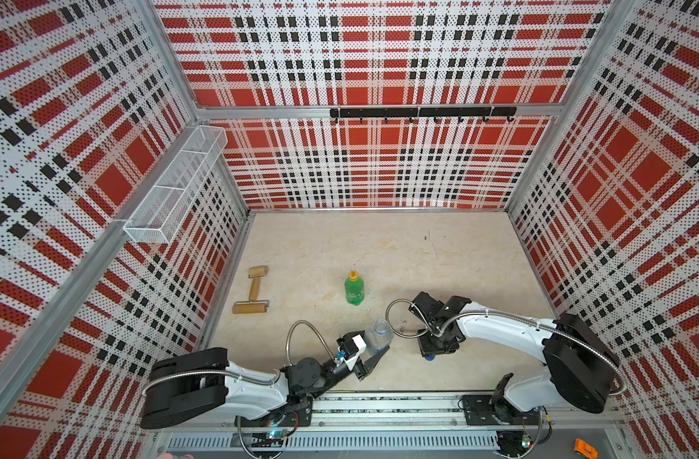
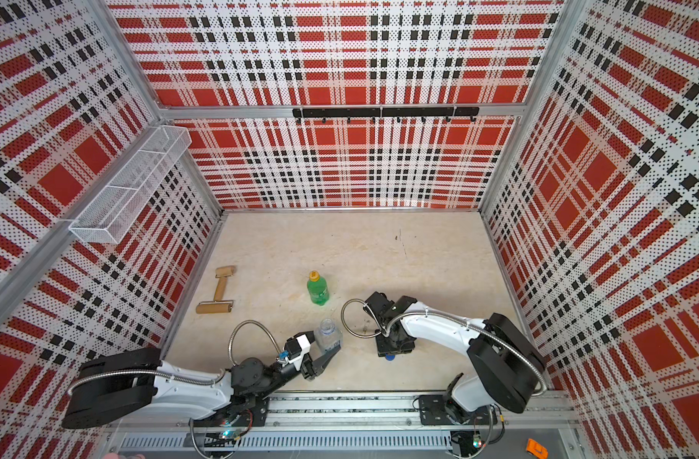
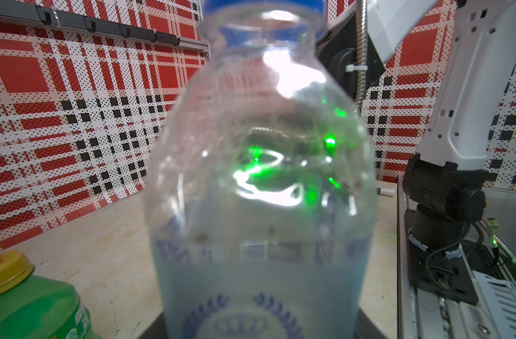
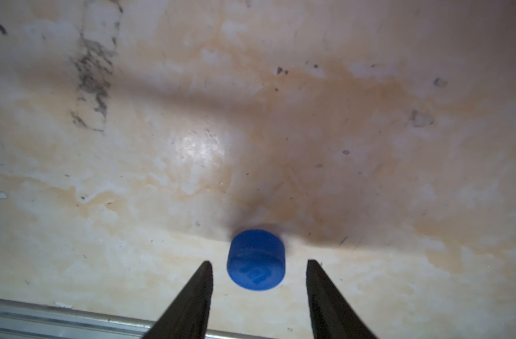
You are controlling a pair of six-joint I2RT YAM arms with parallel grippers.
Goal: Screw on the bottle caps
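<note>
A clear bottle with a blue-printed label is held upright or nearly so by my left gripper, shut on its body. It fills the middle of the left wrist view, where a blue band shows at its neck, cut by the frame's top. A blue cap lies on the table, low in the right wrist view. My right gripper is over it, open, one finger on each side with gaps between. A green bottle with a yellow cap stands behind the clear one.
A wooden-handled tool lies at the table's left side. A white wire basket hangs on the left wall. The back of the tabletop is bare, and a black marker-like thing with a white end lies at the right. A metal rail runs along the front edge.
</note>
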